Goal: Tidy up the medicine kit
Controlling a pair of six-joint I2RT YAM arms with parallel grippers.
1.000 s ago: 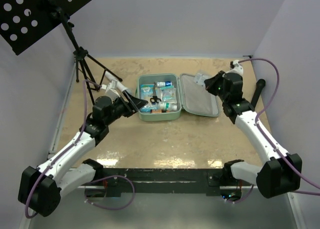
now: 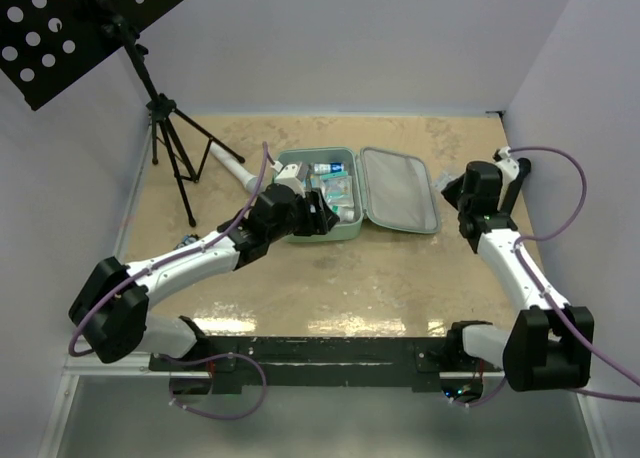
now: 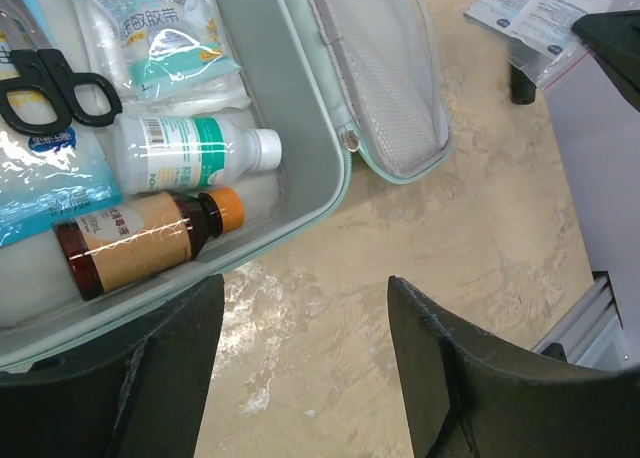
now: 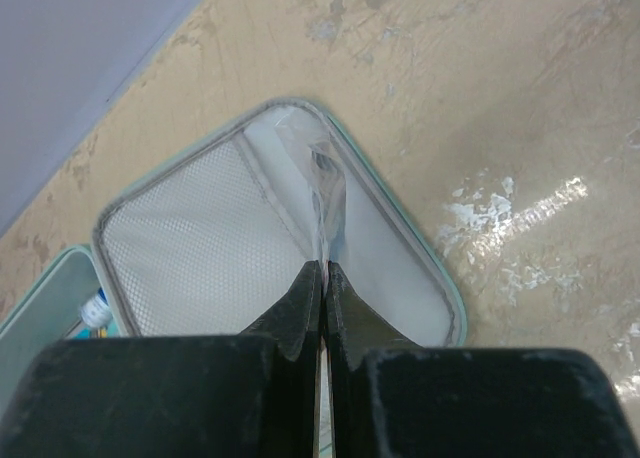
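The open green medicine kit sits mid-table, its mesh lid folded out to the right. In the left wrist view, black scissors, a white bottle with a green label, a brown bottle with an orange cap and a blue-white packet lie inside. My left gripper hangs above the kit's front edge, open and empty. To the lid's right, my right gripper is shut on the edge of a clear plastic bag holding white packets.
A black tripod and a white tube are left of the kit. A black rod-like object lies at the right edge. Table front is clear.
My left gripper has swung right, from beside the kit to over its front part. The right gripper carried the bag right, off the lid, and slightly toward the front.
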